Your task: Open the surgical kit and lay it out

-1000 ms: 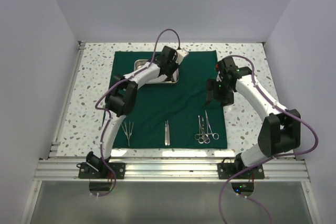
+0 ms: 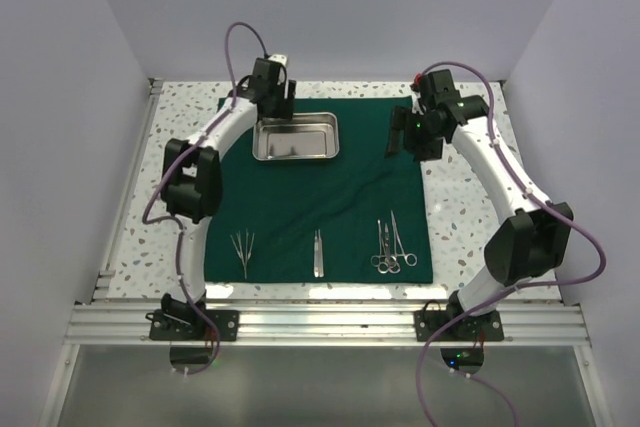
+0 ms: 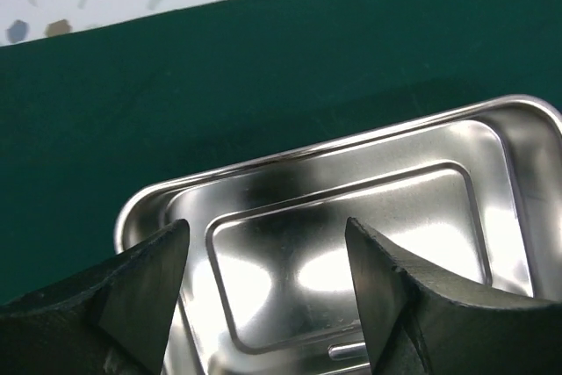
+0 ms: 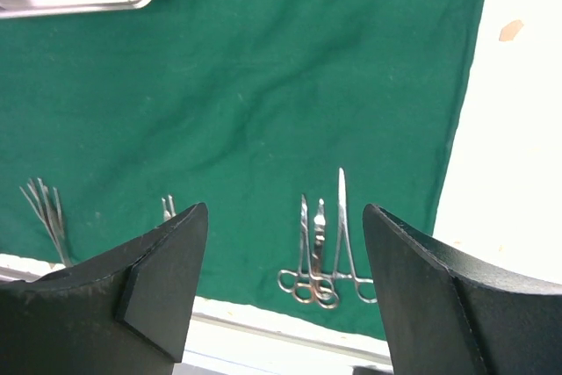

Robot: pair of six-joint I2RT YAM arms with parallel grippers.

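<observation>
A shiny metal tray (image 2: pixel 296 136) lies on the green cloth (image 2: pixel 315 192), which is spread out flat. My left gripper (image 2: pixel 278 107) is over the tray's back left part, open and empty; in the left wrist view the tray floor (image 3: pixel 290 278) shows between its fingers. Away from the tools, my right gripper (image 2: pixel 404 142) hovers above the cloth's right side, its fingers apart and holding nothing. Along the front of the cloth lie several thin picks (image 2: pixel 243 249), slim tweezers-like tools (image 2: pixel 318 253) and a group of ring-handled instruments (image 2: pixel 392 250).
A small bright elongated shape (image 3: pixel 349 351) shows in the tray near the left fingers; what it is cannot be made out. The middle of the cloth is bare. Speckled table top (image 2: pixel 465 237) borders the cloth.
From the tray's right end, my left gripper has moved left and back across it. My right gripper has shifted slightly away from the front. The tray and laid-out tools look unmoved.
</observation>
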